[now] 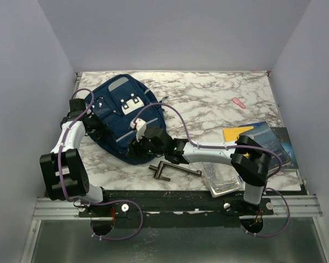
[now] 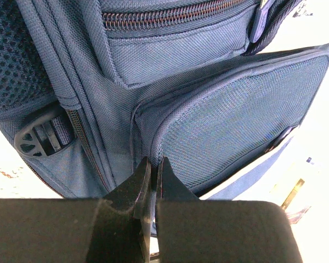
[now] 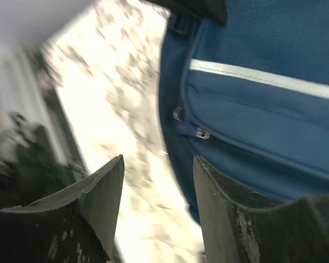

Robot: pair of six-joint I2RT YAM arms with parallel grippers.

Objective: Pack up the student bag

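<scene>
The navy student bag (image 1: 120,96) lies on its back at the table's left, with zipped pockets and mesh. My left gripper (image 1: 101,129) is over its left part; in the left wrist view the gripper is shut at the edge of a pocket flap, whether on fabric is hard to tell. My right gripper (image 1: 137,148) is over the bag's lower part; in the right wrist view it (image 3: 157,164) stands open above the bag's piped edge and a small zip tab (image 3: 192,130), nothing between its fingers.
Books and folders (image 1: 266,145), a clear case (image 1: 219,183) and a pink item (image 1: 238,102) lie to the right. A dark metal bracket (image 1: 178,167) is below the bag. The back centre of the table is clear.
</scene>
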